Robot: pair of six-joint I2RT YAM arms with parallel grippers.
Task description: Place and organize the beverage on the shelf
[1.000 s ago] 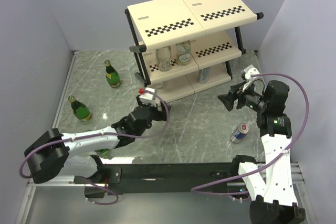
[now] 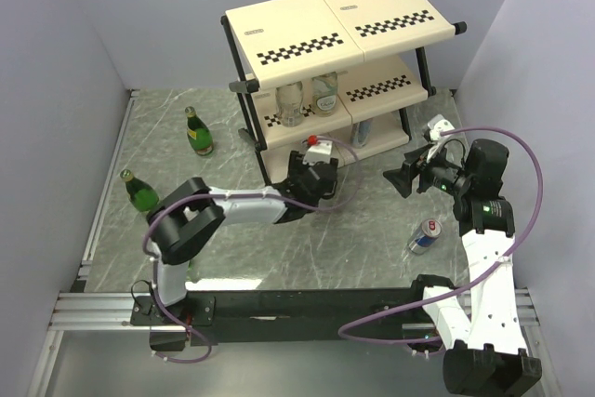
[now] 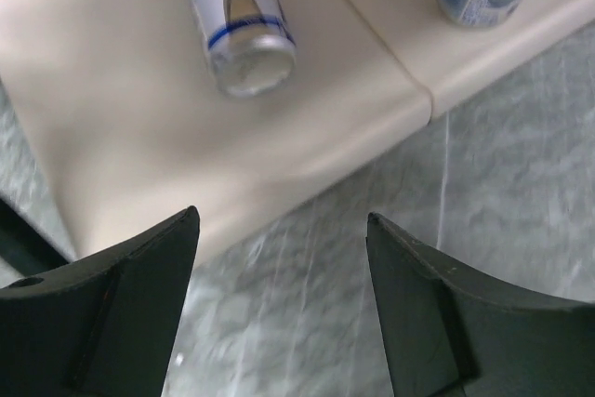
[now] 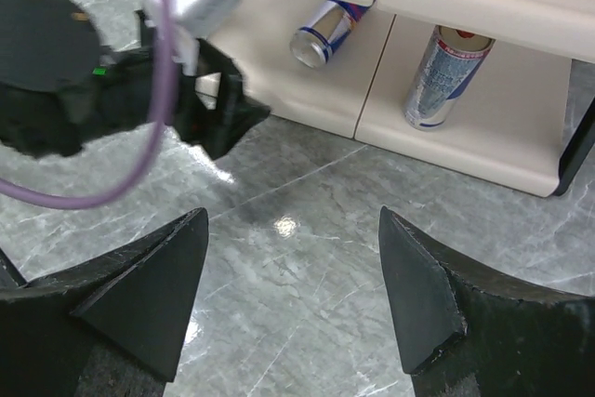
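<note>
A silver-and-blue can [image 3: 244, 25] lies on its side on the bottom shelf's left half. Another can [image 4: 448, 79] stands upright on the right half. My left gripper [image 2: 316, 178] is at the front of that shelf, its fingers apart and empty in the left wrist view. On the floor at right is a third can [image 2: 425, 236]. Above and left of it, my right gripper [image 2: 403, 181] is open with only bare floor between its fingers in the right wrist view. Two glass bottles, one clear [image 2: 290, 104] and one labelled [image 2: 324, 95], stand on the middle shelf.
Two green bottles [image 2: 199, 132] [image 2: 140, 192] stand on the floor left of the shelf [image 2: 372, 90]. A bit of green shows behind the left arm. Marble floor [image 2: 363, 248] is clear between the arms. Purple hoses loop beside both arms.
My left arm has swung right and its gripper has moved right along the shelf front, now covering the lying can in the top view. The right arm has barely moved.
</note>
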